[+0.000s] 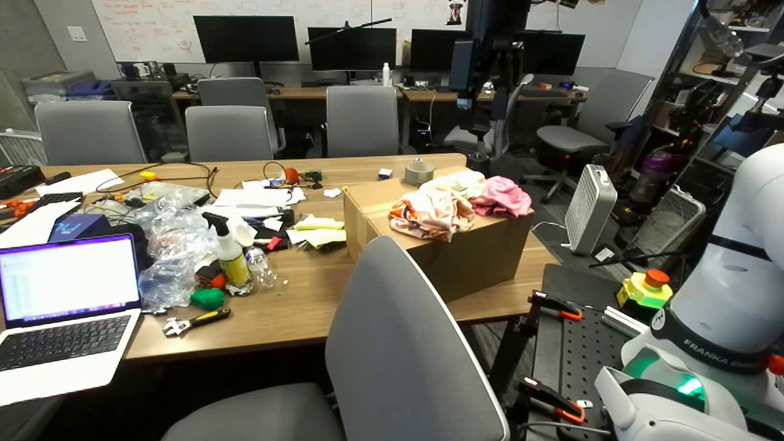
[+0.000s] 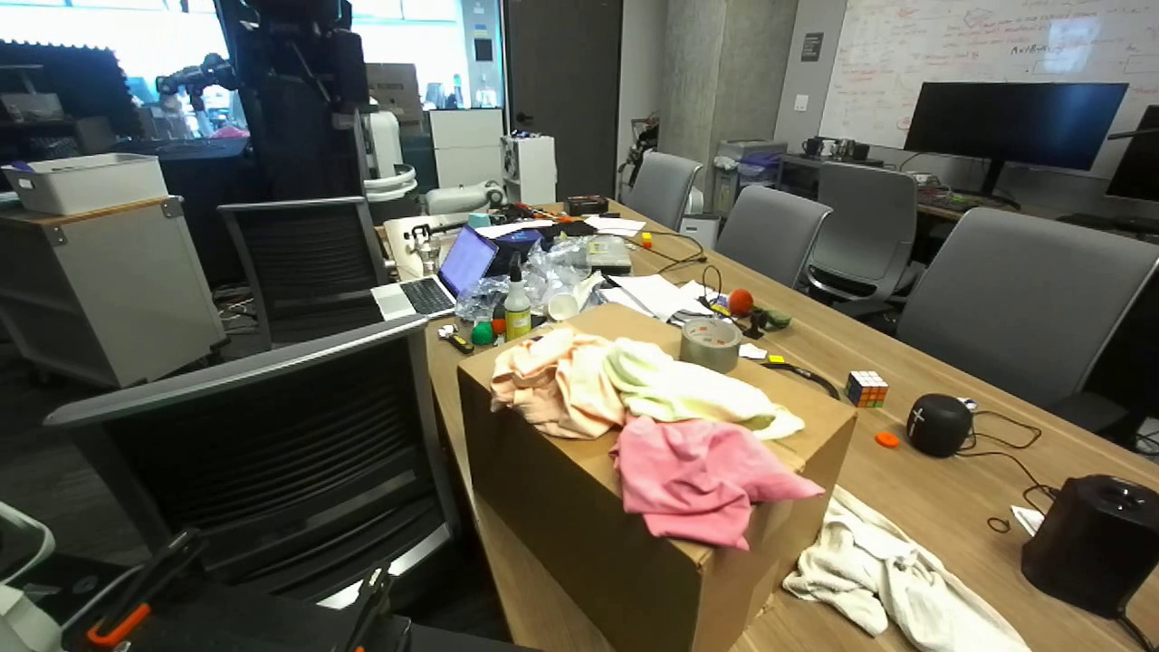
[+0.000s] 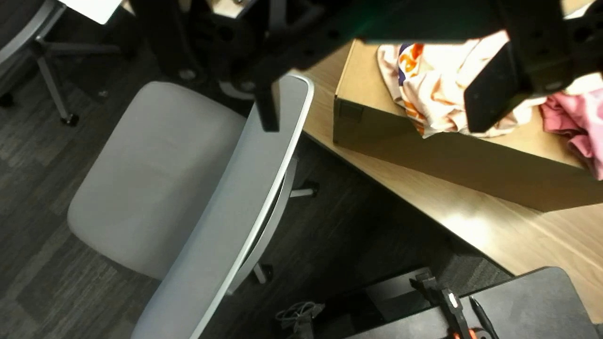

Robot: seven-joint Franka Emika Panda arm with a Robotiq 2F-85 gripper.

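Note:
My gripper is open, its two dark fingers wide apart with nothing held between them. In exterior view 1 the gripper (image 1: 482,110) hangs in the air, higher than the cardboard box (image 1: 470,264) and toward its far right. On the box top lie three crumpled cloths: a peach one with an orange pattern (image 2: 554,380), a pale yellow-green one (image 2: 695,386) and a pink one (image 2: 706,478). From the wrist view, the peach cloth (image 3: 435,96) appears beyond the right finger, and the pink cloth (image 3: 576,121) sits at the right edge.
A roll of tape (image 2: 711,344) stands on the box beside the cloths. White cloth (image 2: 902,576) lies on the table alongside the box. A grey chair (image 1: 411,345) stands against the near table edge. Spray bottle (image 1: 232,257), laptop (image 1: 66,294) and plastic wrap clutter the left side.

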